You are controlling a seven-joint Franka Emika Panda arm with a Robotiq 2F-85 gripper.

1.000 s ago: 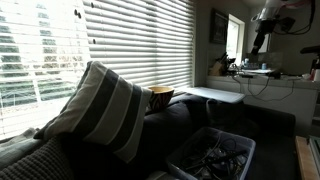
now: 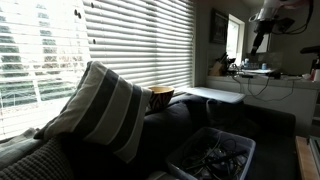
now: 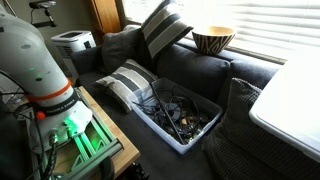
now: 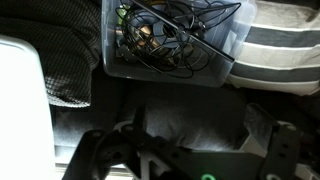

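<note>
My gripper shows along the bottom of the wrist view, its two dark fingers set wide apart with only dark sofa behind the gap. In the first exterior view the gripper (image 2: 257, 46) hangs high at the upper right, well clear of the sofa. A clear plastic bin (image 3: 163, 134) full of tangled black cables (image 4: 165, 40) sits on the dark sofa. A long dark rod lies across the cables. Behind the bin, a wooden bowl (image 3: 213, 40) with a dark zigzag pattern rests on the sofa back.
Striped cushions (image 2: 104, 110) lean on the sofa, one of them (image 3: 127, 85) beside the bin. A white board (image 3: 292, 105) lies at the right of the second exterior view. A knitted dark cushion (image 4: 62, 62) is near the bin. Window blinds (image 2: 140, 40) stand behind.
</note>
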